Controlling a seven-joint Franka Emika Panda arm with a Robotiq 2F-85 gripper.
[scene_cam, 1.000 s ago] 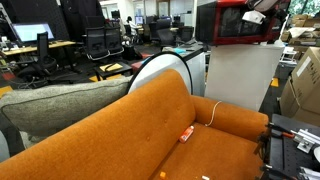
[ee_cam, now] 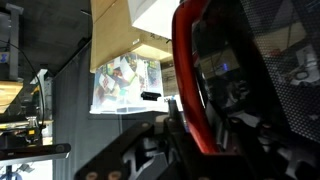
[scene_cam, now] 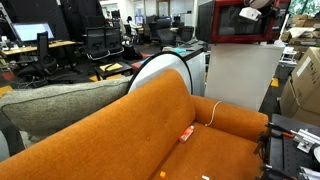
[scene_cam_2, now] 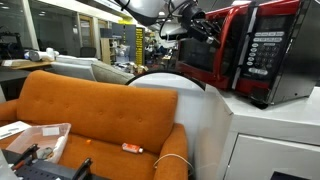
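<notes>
A red microwave with a dark window stands at the upper right in exterior view 2. My gripper is up at its front, close to the red door edge. In the wrist view a red strip of the microwave runs down the middle, beside the dark meshed window. The strip's lower end runs in among the dark gripper parts along the bottom. Those parts blend together, so neither the width of the fingers nor contact with the red edge can be made out.
The microwave rests on a white cabinet. An orange couch stands below and to the left, with a small red-and-white item on its seat. A clear bin sits at the lower left.
</notes>
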